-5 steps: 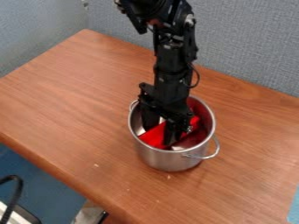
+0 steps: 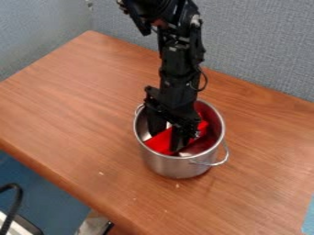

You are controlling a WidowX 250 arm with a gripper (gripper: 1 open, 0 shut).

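A steel pot (image 2: 179,167) with two loop handles stands on the wooden table (image 2: 73,101), right of centre. Inside it lies a red object (image 2: 160,141), partly hidden by my black gripper (image 2: 172,139), which reaches down into the pot from above. The gripper's fingers are dark and overlap the red object, so I cannot tell whether they are open, shut or holding it.
The table is clear to the left and to the right of the pot. Grey partition walls (image 2: 258,55) stand behind it. Beyond the front left edge are blue floor and a black cable.
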